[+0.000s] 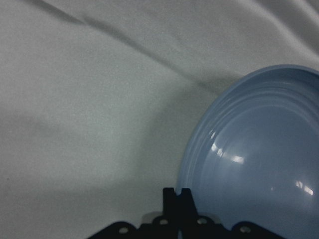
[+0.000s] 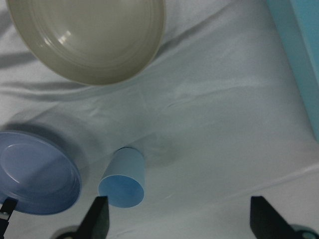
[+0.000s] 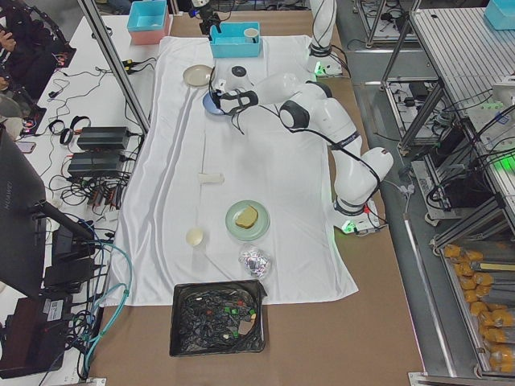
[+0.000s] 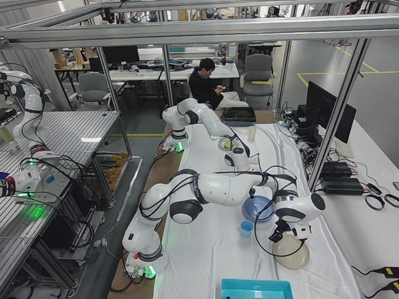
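Note:
A blue plate [image 1: 259, 149] fills the right of the left wrist view. My left gripper is shut at its rim; whether the rim is between the fingers is unclear. My right gripper stands open above the cloth. In the right wrist view, a blue cup [image 2: 122, 177] lies beside the blue plate, and a beige plate [image 2: 87, 35] is above them.
A turquoise bin [image 3: 235, 47] holds a light cup [image 3: 251, 34]. Down the white cloth are a green plate [image 3: 246, 232] with a yellow item [image 3: 246, 215], a cream round item [image 3: 195, 236], a clear bag [image 3: 255, 261] and a black tray [image 3: 217, 347].

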